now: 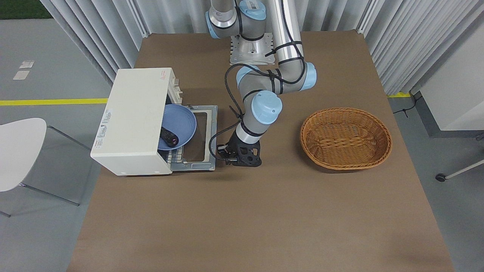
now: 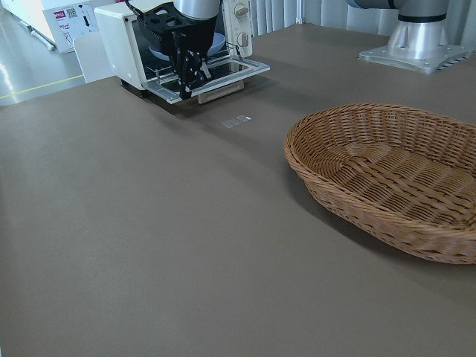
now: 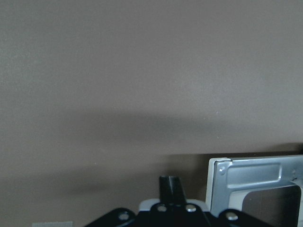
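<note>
In the front view a white toaster oven (image 1: 129,118) lies with its door (image 1: 204,164) down. A blue plate (image 1: 181,120) inside holds a black elongated object (image 1: 168,137). My gripper (image 1: 238,154) is over the table at the door's outer edge, pointing down. In the left view it (image 2: 186,82) is just beyond the open door's outer edge, partly hiding the plate. In the wrist view the gripper's black fingers (image 3: 171,189) appear together at the bottom, beside the door's corner, with nothing visible held.
A wicker basket (image 1: 345,138) sits to the right on the brown table (image 1: 267,217). The near half of the table is clear. The arm's base stands at the back centre.
</note>
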